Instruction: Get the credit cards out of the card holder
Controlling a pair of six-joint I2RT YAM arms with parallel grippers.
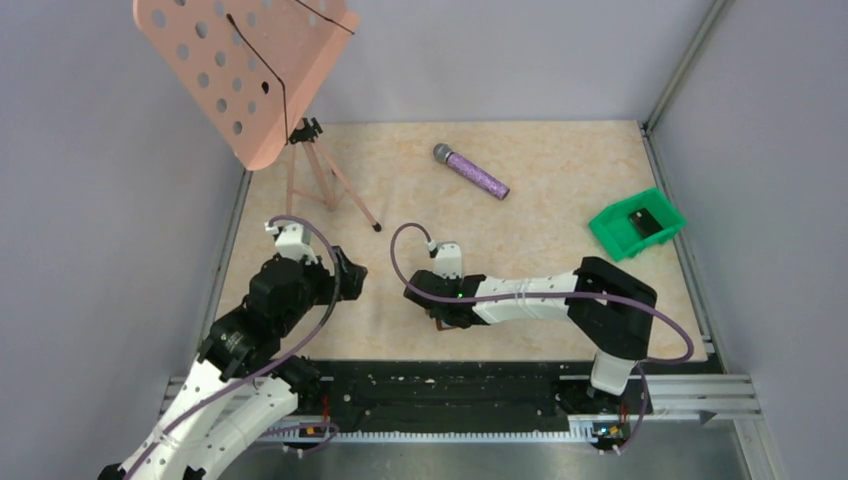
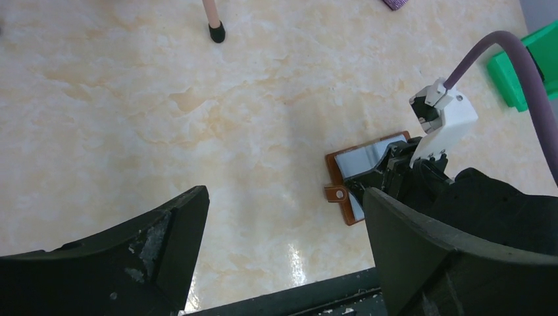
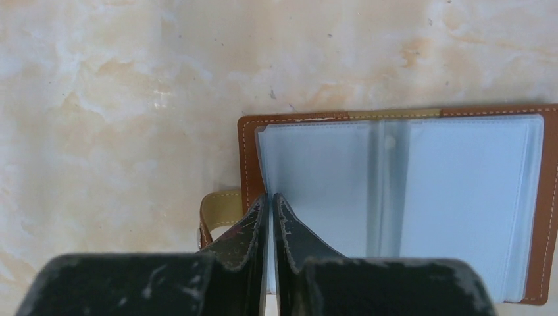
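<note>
The brown card holder (image 3: 549, 197) lies open and flat on the table, showing pale, translucent sleeves (image 3: 467, 191); no separate card stands out. My right gripper is shut, its tips over the left edge of the left-hand sleeve. Nothing clearly shows between them, and I cannot tell whether they touch the sleeve. A strap with a snap (image 2: 336, 193) sticks out on the holder's left. From above, the right arm hides most of the holder (image 1: 446, 326). My left gripper is wide open and empty, off to the left above bare table.
A purple microphone (image 1: 478, 175) lies at the back middle. On the right, a green box (image 1: 610, 232) holds a small dark object (image 1: 645, 222). A pink stand (image 1: 325, 178) occupies the back left. Table surface (image 1: 540, 235) is clear between the microphone, the box and the stand.
</note>
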